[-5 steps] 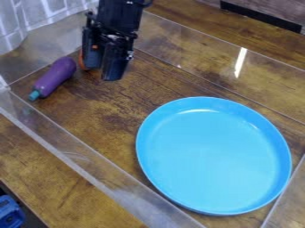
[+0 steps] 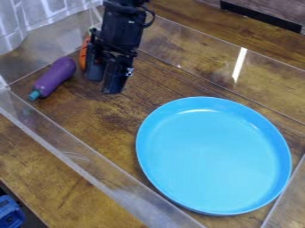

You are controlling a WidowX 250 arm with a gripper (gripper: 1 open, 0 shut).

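Note:
The black robot gripper [image 2: 105, 73] hangs over the back left of the wooden surface, just right of a purple elongated object [image 2: 52, 77] and in front of an orange object [image 2: 86, 46], which it partly hides. Its fingers are dark and small, so whether they are open, shut or holding something cannot be told. A large blue plate [image 2: 213, 156] lies at the front right, apart from the gripper.
A clear plastic wall runs along the left and front. A small blue object [image 2: 10, 214] sits outside it at the bottom left. The wooden surface [image 2: 95, 142] is clear in the middle and at the back right.
The gripper and arm have shifted slightly over the last second near the orange object. The purple object and blue plate look unmoved.

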